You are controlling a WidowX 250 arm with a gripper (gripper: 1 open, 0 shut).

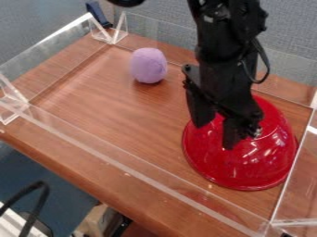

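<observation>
My black gripper (pixel 221 120) hangs at the right over a large red round object (pixel 242 162), like a shallow dome or upturned bowl, which lies on the wooden table. The gripper's lower parts overlap the red object's upper part in view; whether they touch it, and how the fingers stand, I cannot tell. A pale purple ball (pixel 147 65) rests on the table behind and to the left of the gripper.
Clear plastic walls (pixel 93 143) border the wooden surface (pixel 106 111). The middle left of the surface is bare. A dark cable (pixel 37 194) and some boxes lie below the near left edge.
</observation>
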